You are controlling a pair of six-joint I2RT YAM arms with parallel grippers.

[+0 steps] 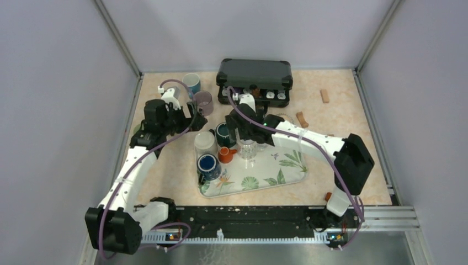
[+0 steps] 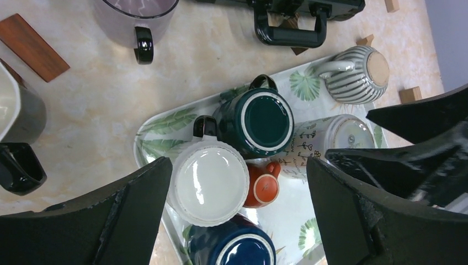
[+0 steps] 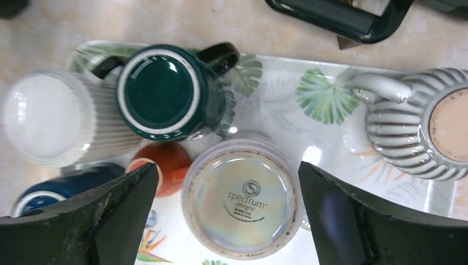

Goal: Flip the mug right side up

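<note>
Several mugs lie or stand bottom-up on a floral tray: white, dark green, orange, dark blue, a printed one and a striped one. My left gripper is open, angled over the tray's left end, above and left of the white mug in the top view. My right gripper is open above the printed mug, which shows between its fingers in the right wrist view. Nothing is held by either gripper.
A black case stands at the back. A purple mug and a blue mug stand left of it. Wooden blocks lie on the right side, where the table is largely clear.
</note>
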